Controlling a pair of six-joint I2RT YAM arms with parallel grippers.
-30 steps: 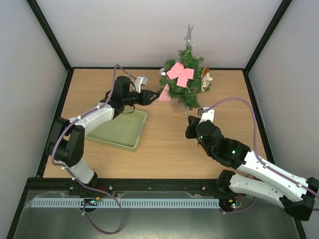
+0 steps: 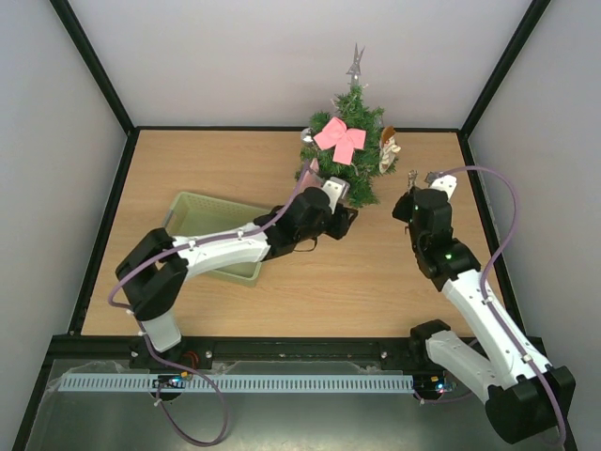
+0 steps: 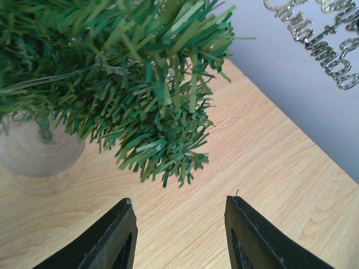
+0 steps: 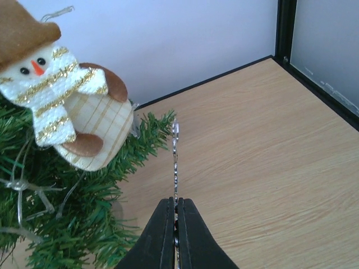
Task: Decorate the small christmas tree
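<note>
The small tree (image 2: 340,113) stands at the back right with a pink bow (image 2: 340,139), a snowman (image 4: 84,112) and a silver star on top. My left gripper (image 2: 343,211) is open under the tree's lower front branches (image 3: 162,140), nothing between its fingers; the clear base (image 3: 42,162) shows behind. My right gripper is shut on a thin silver ornament, seen edge-on right of the tree; silver lettering (image 3: 311,39) hangs in the left wrist view's upper right.
A green basket (image 2: 188,216) sits on the left of the table, behind the left arm. The table's front middle (image 2: 347,301) and right back corner are otherwise clear.
My left gripper has moved right and toward the front, in front of the tree. The right arm has moved rightward and back, away from the tree's front, carrying the ornament.
</note>
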